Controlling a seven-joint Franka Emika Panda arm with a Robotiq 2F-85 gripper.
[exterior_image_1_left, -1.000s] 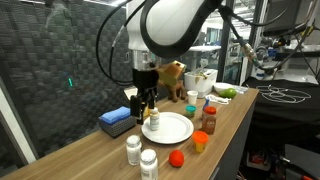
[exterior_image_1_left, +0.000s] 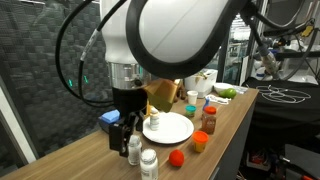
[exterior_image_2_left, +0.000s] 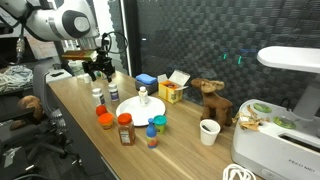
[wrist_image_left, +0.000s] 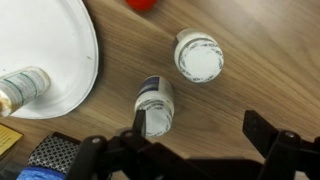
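My gripper is open, its two dark fingers (wrist_image_left: 262, 130) wide apart with nothing held. In the wrist view a white-capped bottle (wrist_image_left: 155, 105) stands between them, closer to the left finger. Another white-capped bottle (wrist_image_left: 199, 57) stands farther up, outside the fingers. Exterior view 1 shows the gripper (exterior_image_1_left: 125, 135) above and beside the first bottle (exterior_image_1_left: 135, 148), with the second bottle (exterior_image_1_left: 149, 164) just nearer the camera. Whether a finger touches the bottle cannot be told.
A white plate (exterior_image_1_left: 176, 129) holding a third white bottle (wrist_image_left: 22, 88) is close by. A red ball-like item (exterior_image_1_left: 176, 158) and an orange cup (exterior_image_1_left: 200, 141) stand near the table edge. A bright blue sponge on a dark grey container (exterior_image_1_left: 110, 118) lies behind. Bare wood (exterior_image_1_left: 75, 165) is free at the front left.
Over the last second the arm has moved from near the plate toward the camera and down, over the two bottles. The gripper has moved nearer exterior view 1's camera in the last second. The bottles stay put.
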